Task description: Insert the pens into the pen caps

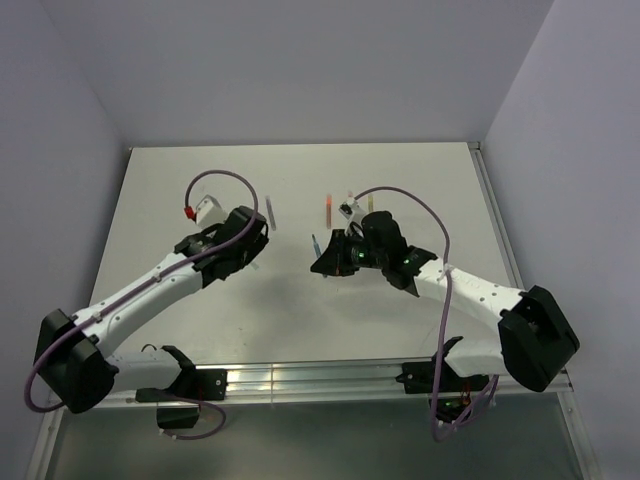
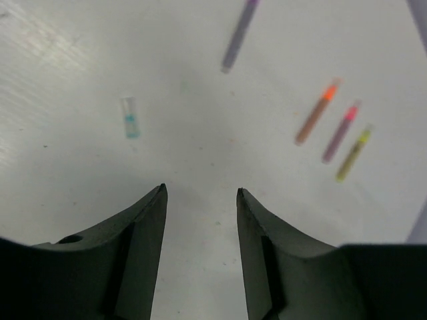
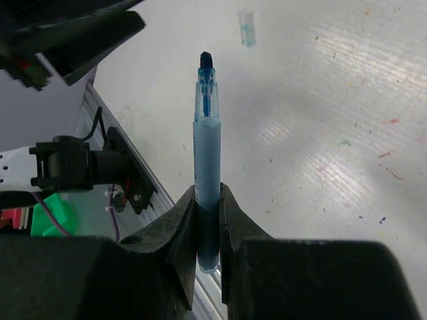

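Note:
My right gripper is shut on an uncapped light-blue pen [image 3: 207, 160], held upright in its view with the dark tip outward. My left gripper is open and empty, above the board with a small clear cap below it; the same cap [image 3: 247, 30] shows in the right wrist view. A dark purple pen [image 2: 237, 40] lies farther back. Orange [image 2: 313, 117], pink [image 2: 337, 137] and yellow [image 2: 352, 153] pens lie side by side, blurred in the left wrist view.
The white board [image 1: 290, 320] is mostly clear around both arms, bordered by metal rails [image 1: 300, 372] and grey walls. In the right wrist view the left arm's black fingers hang at the upper left.

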